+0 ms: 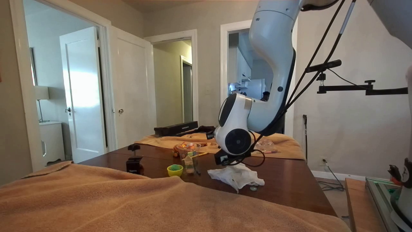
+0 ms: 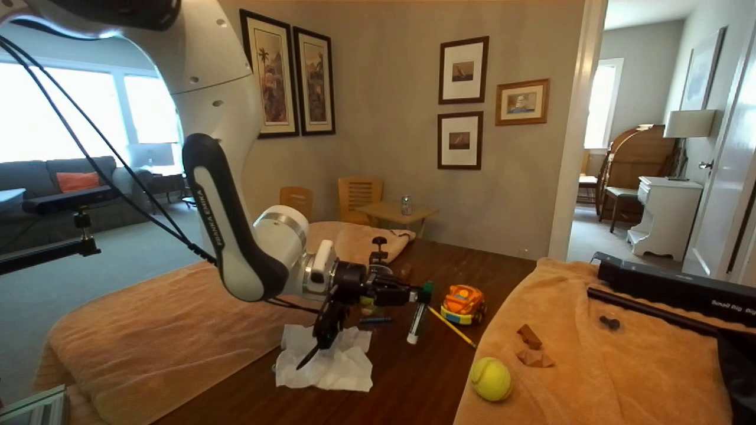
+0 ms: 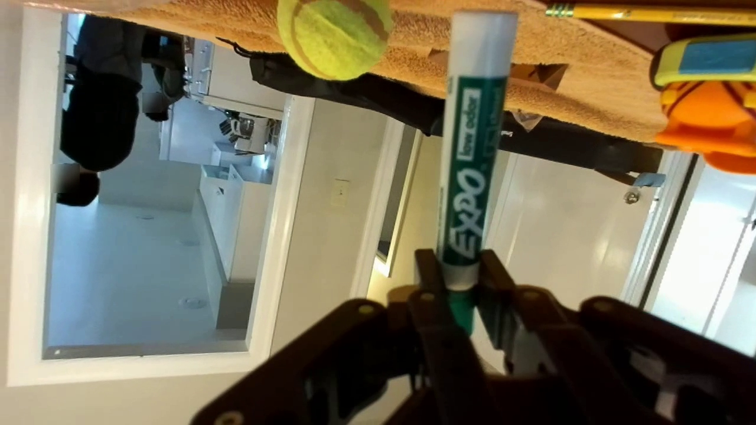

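A green and white Expo marker point(image 3: 471, 163) is pinched by its green cap end between the fingertips of my gripper. In exterior view 2 the marker point(image 2: 418, 322) hangs below the fingertips, slightly tilted, white end down, and the shut gripper point(image 2: 423, 291) reaches out sideways over the dark table. A crumpled white cloth point(image 2: 329, 361) lies on the table under the wrist. In exterior view 1 the gripper's fingers are hidden behind the arm, just above and behind the white cloth point(image 1: 236, 176).
An orange toy vehicle point(image 2: 464, 304) and a yellow pencil point(image 2: 451, 327) lie beyond the marker. A tennis ball point(image 2: 491, 379) rests on the orange towel point(image 2: 602, 375). A yellow cup point(image 1: 174, 170) and a small bottle point(image 1: 189, 164) stand left of the cloth in exterior view 1.
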